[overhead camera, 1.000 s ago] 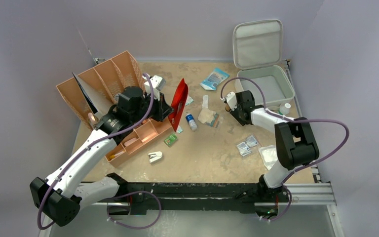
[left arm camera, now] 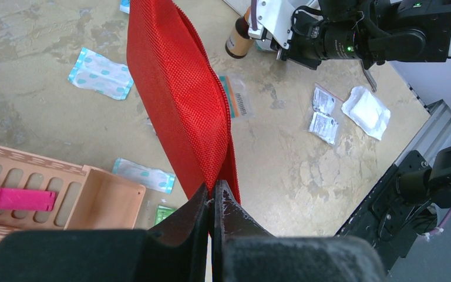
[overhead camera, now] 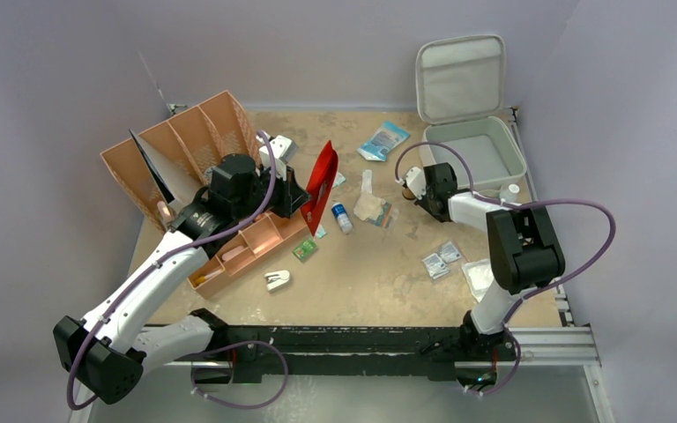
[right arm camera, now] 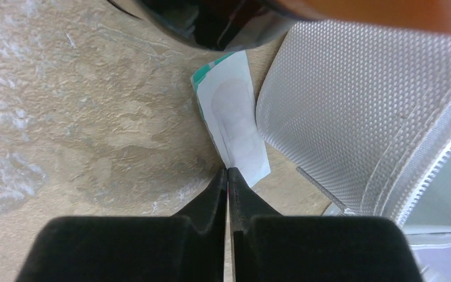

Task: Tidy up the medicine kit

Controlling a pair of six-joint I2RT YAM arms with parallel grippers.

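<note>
My left gripper is shut on a red zippered pouch (left arm camera: 176, 100), which hangs upright beside the peach organizer (overhead camera: 264, 236). Over at the right, my right gripper is down at the table, its fingertips closed or nearly closed at a thin white packet (right arm camera: 238, 117) with a teal edge; whether they grip it is unclear. The packet lies against a mesh-lined white case (overhead camera: 473, 154), open, with its lid raised behind. A brown bottle (left arm camera: 239, 38) stands beside that gripper.
Loose items lie mid-table: a blue spray bottle (overhead camera: 342, 217), a blue packet (overhead camera: 383, 141), a green box (overhead camera: 305, 249), a white stapler-like item (overhead camera: 277, 280), sachets (overhead camera: 441, 259) and a gauze pad (overhead camera: 479, 278). The front centre of the table is clear.
The right arm has shifted very slightly at the wrist and forearm. The left arm and red pouch look unchanged.
</note>
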